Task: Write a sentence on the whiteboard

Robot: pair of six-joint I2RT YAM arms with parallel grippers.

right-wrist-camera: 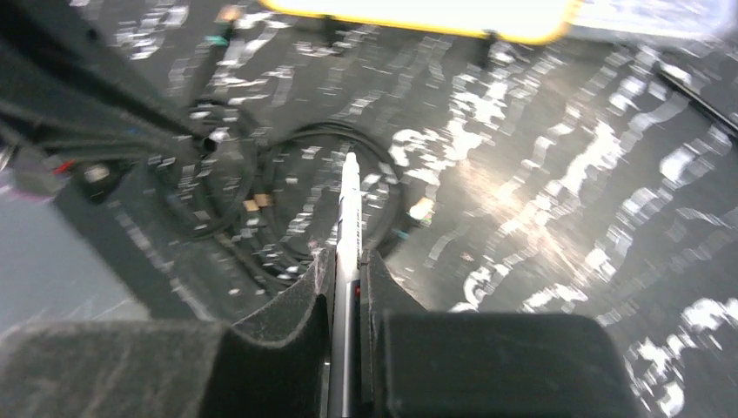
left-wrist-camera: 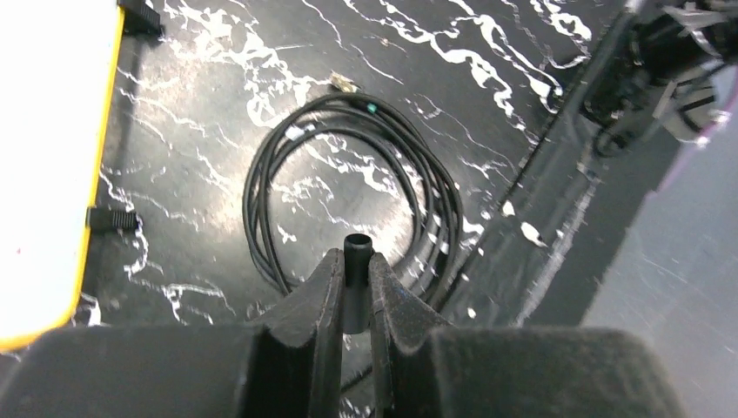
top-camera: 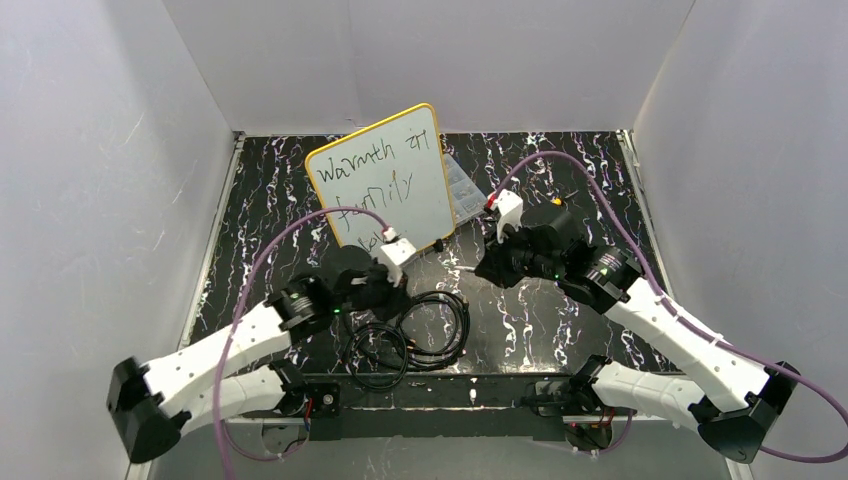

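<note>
The yellow-framed whiteboard [top-camera: 425, 190] leans on the table, bearing black handwriting that reads roughly "Warmth in family"; the lower word is partly covered by my left arm. In the left wrist view, a small black cylinder, likely a marker cap [left-wrist-camera: 357, 292], is pinched by my left gripper, which is shut on it above the table. My right gripper is shut on a slim white marker [right-wrist-camera: 350, 209], its pale tip pointing outward. From above, this marker [top-camera: 464, 267] points left toward the left gripper, with a gap between them.
Coiled black cables [top-camera: 462, 335] lie at the front centre, below the left gripper. A clear compartment box [top-camera: 465, 190] sits behind the board. Something partly yellow, mostly hidden by the right arm, lies at the right. Table space front right is free.
</note>
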